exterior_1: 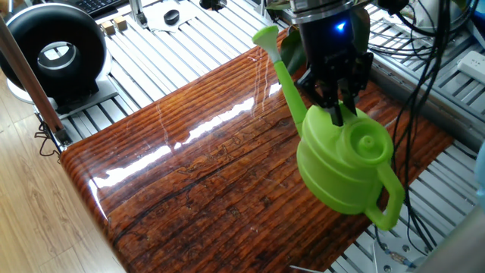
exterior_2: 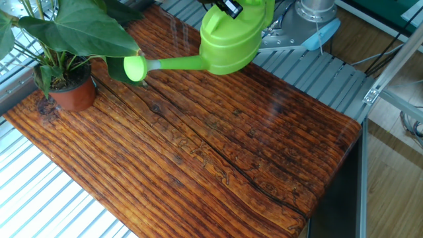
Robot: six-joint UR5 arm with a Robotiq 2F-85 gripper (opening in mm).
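A green watering can (exterior_1: 337, 171) hangs above the right part of the wooden board (exterior_1: 189, 182), its long spout pointing up and to the left in exterior view 1. My black gripper (exterior_1: 341, 117) is shut on the can's top, by the raised part beside the round cap. In exterior view 2 the watering can (exterior_2: 231, 39) is at the top, and its spout head (exterior_2: 135, 68) comes close to the leaves of a potted plant (exterior_2: 74, 96). Only a small part of the gripper shows there, at the upper edge.
Dark cables (exterior_1: 424, 91) hang to the right of the can. A black ring-shaped object (exterior_1: 57, 57) stands at the far left, off the board. Most of the board's surface is bare.
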